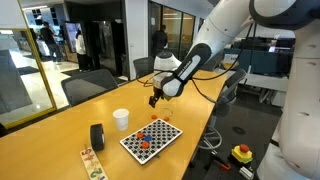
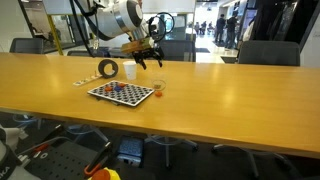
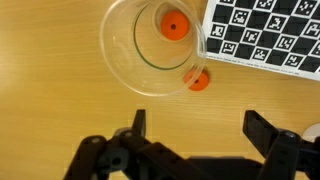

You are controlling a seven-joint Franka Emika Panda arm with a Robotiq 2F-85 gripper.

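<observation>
A clear round container [image 3: 112, 50] fills the upper left of the wrist view, with an orange disc [image 3: 174, 25] seen through it. Another orange disc [image 3: 197, 81] lies on the wooden table by the container's lower right edge. Above the tabletop hangs my gripper, open and empty, its fingers spread wide. In the second exterior view the gripper [image 2: 153, 58] is well above the container [image 2: 160, 84], which stands beside the checkered board [image 2: 120, 94]. Red and blue small pieces rest on that board.
Behind the board stands a white cup [image 1: 121, 119]. A black round object [image 1: 97, 137] and a pale strip with coloured spots [image 1: 93, 165] lie near it. The right side of the table [image 2: 240, 105] is clear.
</observation>
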